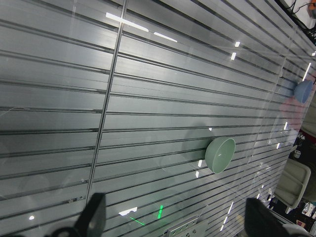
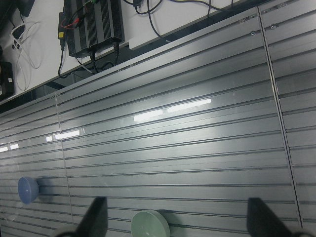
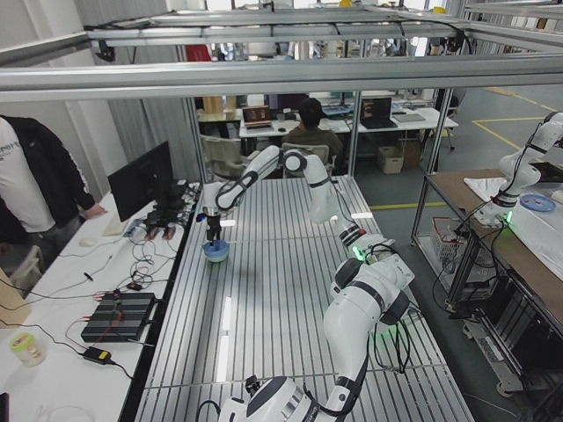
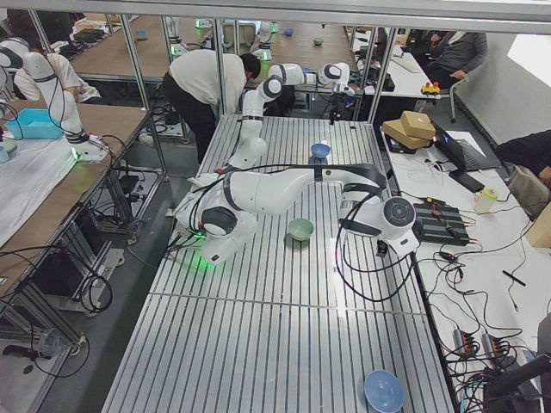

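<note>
In the camera left view, the far arm's gripper [image 3: 213, 237] is in line with a blue bowl [image 3: 216, 253]; whether it is open or shut is unclear there. The camera right view shows a green bowl [image 4: 300, 229] mid-table and separate blue bowls, near [image 4: 383, 391] and far [image 4: 319, 150], with both arms raised. The left wrist view shows my left gripper open above the table, with green bowl [image 1: 219, 155] and blue bowl [image 1: 302, 91] beyond. My right gripper is open and empty, with green bowl [image 2: 149, 224] and blue bowl [image 2: 28, 189] below.
The slatted metal table [image 3: 264, 308] is mostly clear. A side desk [image 3: 62, 378] carries a monitor, black power units [image 3: 119, 316] and many cables. Aluminium frame beams and posts surround the workspace.
</note>
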